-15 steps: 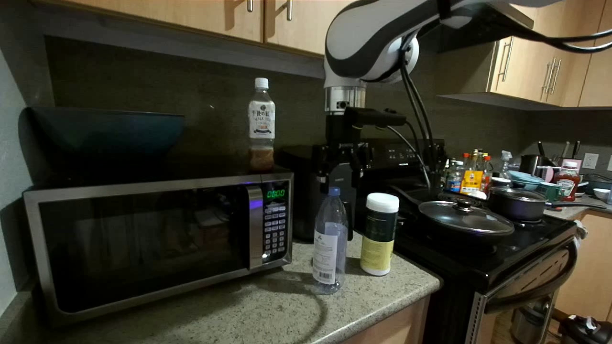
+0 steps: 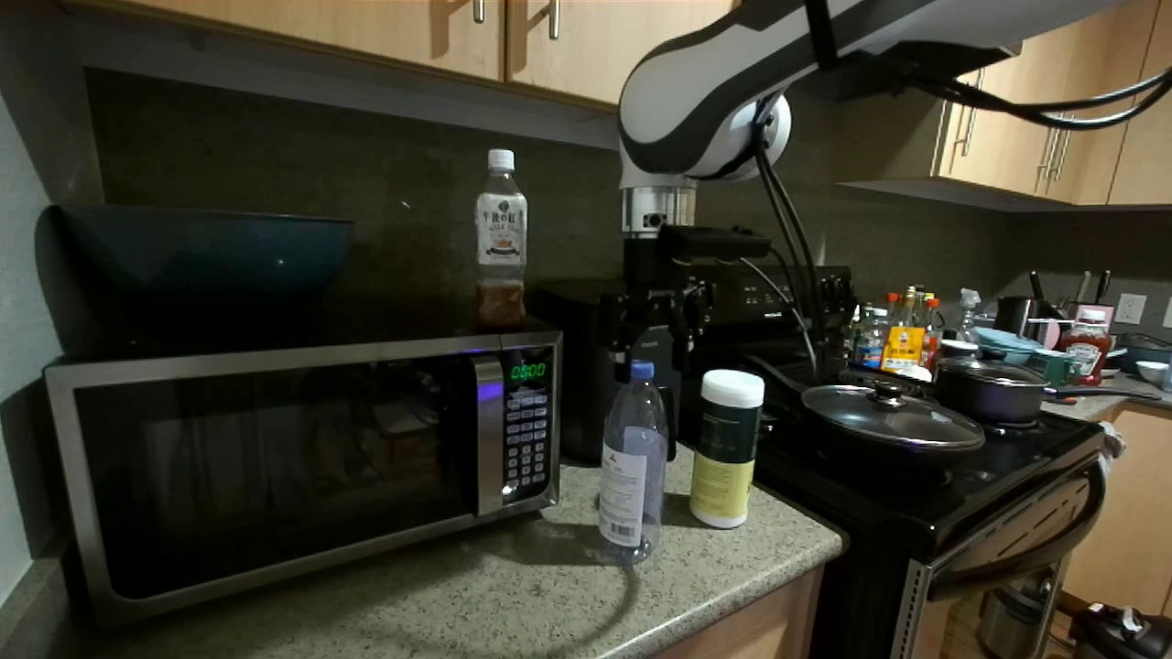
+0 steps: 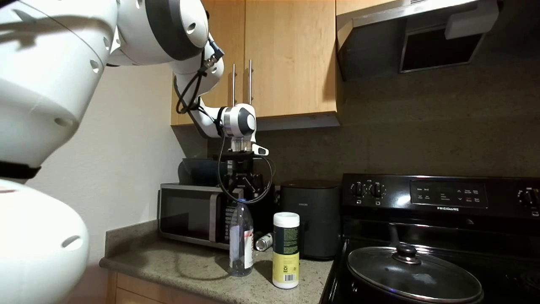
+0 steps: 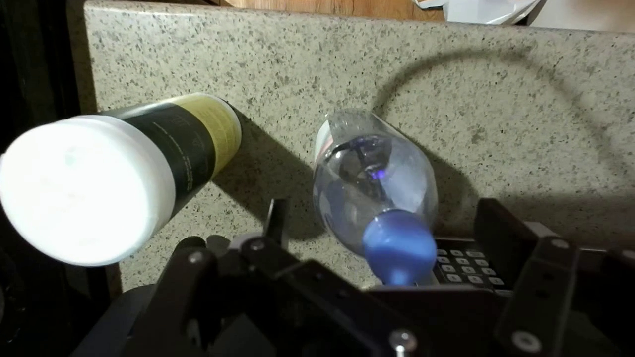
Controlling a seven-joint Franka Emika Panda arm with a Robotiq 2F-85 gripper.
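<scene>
A clear plastic bottle [image 2: 634, 472] with a blue cap stands upright on the counter in front of the microwave. My gripper [image 2: 656, 346] points down at the height of that cap, its fingers parted. From the wrist, the blue cap [image 4: 400, 247] shows between the two spread fingers, nearer the right one, and neither finger visibly grips it. In the second exterior view the bottle [image 3: 241, 240] reaches up to just under the dark gripper [image 3: 245, 195]; whether they touch cannot be made out there.
A white-lidded canister [image 2: 726, 450] stands close beside the bottle, toward the stove. The microwave [image 2: 297, 472] carries a tea bottle [image 2: 502, 236] and a dark bowl [image 2: 209, 253]. A black appliance [image 3: 311, 220] sits behind. Bare counter [image 4: 506, 107] lies toward the front edge.
My gripper has come down slightly, bringing its fingers lower around the bottle's cap. The bottle and canister stand where they were.
</scene>
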